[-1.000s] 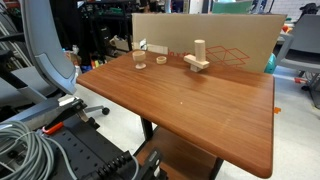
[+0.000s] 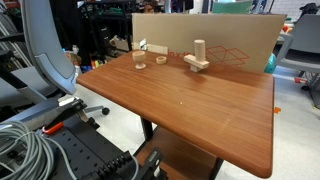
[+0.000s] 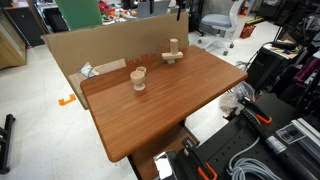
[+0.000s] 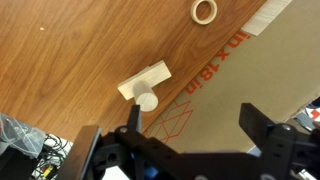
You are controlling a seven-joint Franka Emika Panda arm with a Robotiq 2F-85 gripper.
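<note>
A light wooden cylinder [image 2: 199, 48] stands upright by a flat pale block [image 2: 196, 63] near the back of the brown table [image 2: 190, 98]. From above, the wrist view shows the cylinder [image 4: 147, 98] at one long side of the block [image 4: 144, 78]; whether it rests on it I cannot tell. Farther left is a pale cup-like piece [image 2: 139, 60], with a small ring [image 2: 161, 61] beside it. Two dark fingers of my gripper are spread wide with nothing between them. The cylinder lies close to the left fingertip in that view, apparently well below it.
A cardboard panel [image 2: 225, 40] rises along the table's back edge. Coiled cable [image 2: 30, 150] lies on the dark base at the front left. The front and right of the tabletop are clear. Office chairs [image 3: 220, 22] stand behind.
</note>
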